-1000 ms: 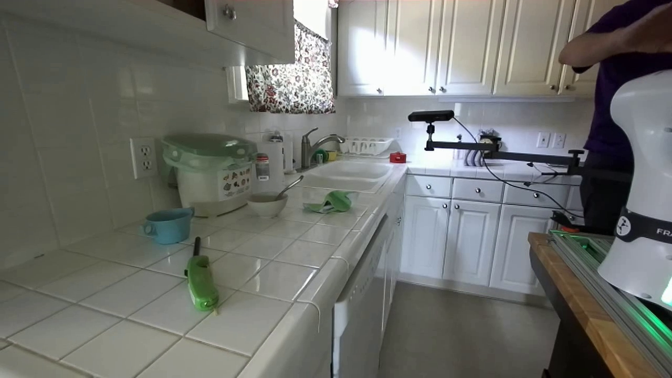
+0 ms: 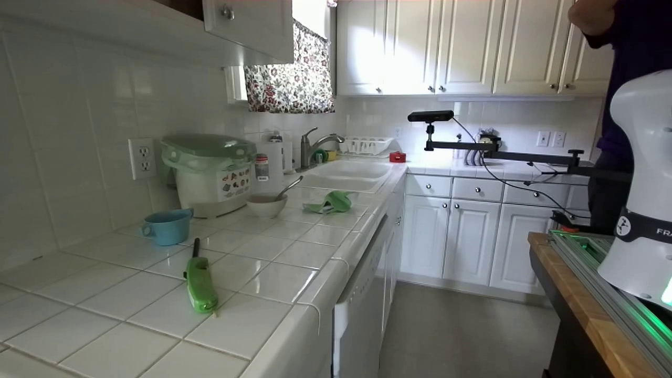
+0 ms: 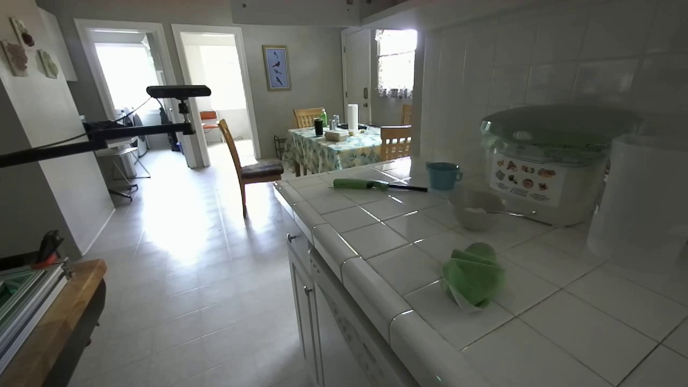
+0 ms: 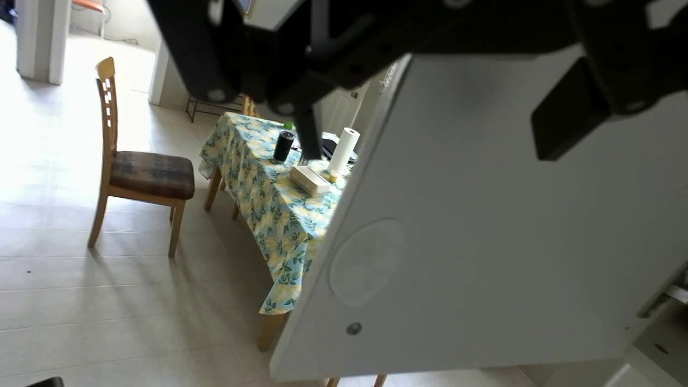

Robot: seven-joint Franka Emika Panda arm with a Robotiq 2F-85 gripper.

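Note:
Two dark fingers of my gripper stand wide apart at the top of the wrist view, with nothing held between them. Beyond them spreads a flat white panel [image 4: 490, 258], seemingly a cabinet door, bearing a small round metal fitting [image 4: 354, 329]. Whether a finger touches the panel cannot be told. Neither exterior view shows the gripper; only a white part of the arm [image 2: 649, 157] appears at the right of the first. An upper cabinet door [image 2: 252, 25] with a knob hangs above the counter there, beside a dark gap.
On the tiled counter [image 2: 101, 315] lie a green lighter [image 2: 200, 283] and a green cloth [image 3: 475, 277]. A blue cup [image 2: 168, 228], a bowl with a spoon [image 2: 267, 205] and a lidded bin [image 2: 211, 179] stand nearer the wall. A camera boom [image 2: 504, 151] juts over the aisle.
In exterior view 1 the person at the right has shifted further right and the arms have moved. The counter objects stay where they were.

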